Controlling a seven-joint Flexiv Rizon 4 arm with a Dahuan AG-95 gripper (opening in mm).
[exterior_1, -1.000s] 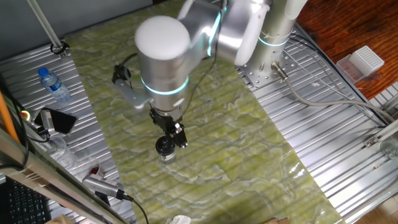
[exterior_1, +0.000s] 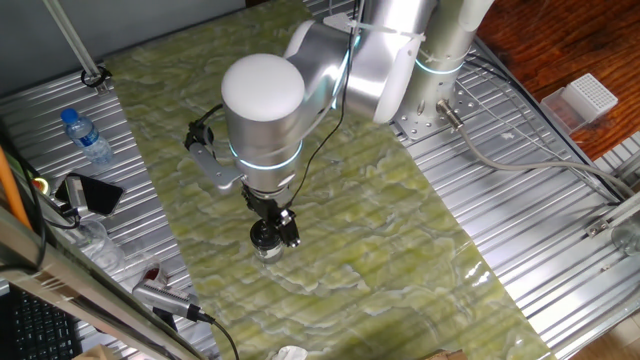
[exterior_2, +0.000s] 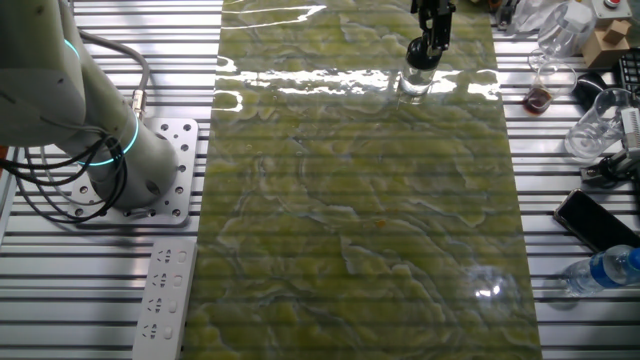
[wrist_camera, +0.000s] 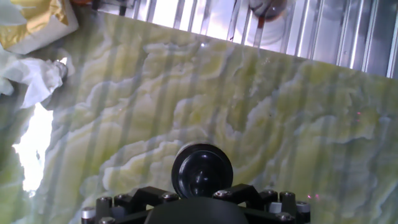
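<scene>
A clear jar with a black lid (exterior_1: 266, 238) stands upright on the green marbled mat (exterior_1: 350, 240). In exterior view 2 its glass body (exterior_2: 415, 82) rests in a bright patch of glare. My gripper (exterior_1: 275, 222) is low over the jar, its fingers spread and pointing down. From the wrist, the round black lid (wrist_camera: 202, 168) shows just ahead of the gripper, with one finger toward each side. Whether the fingers touch the lid cannot be made out.
A water bottle (exterior_1: 88, 138), a phone (exterior_1: 98, 196) and clear glassware lie on the slatted metal table left of the mat. White crumpled tissue (wrist_camera: 34, 78) and a yellow-and-white packet (wrist_camera: 40, 25) are at the mat's edge. A power strip (exterior_2: 165, 298) lies near the base. Most of the mat is bare.
My arm has shifted slightly, and the gripper has come down closer to the jar, with its fingers now appearing wider apart. The jar has stayed in place.
</scene>
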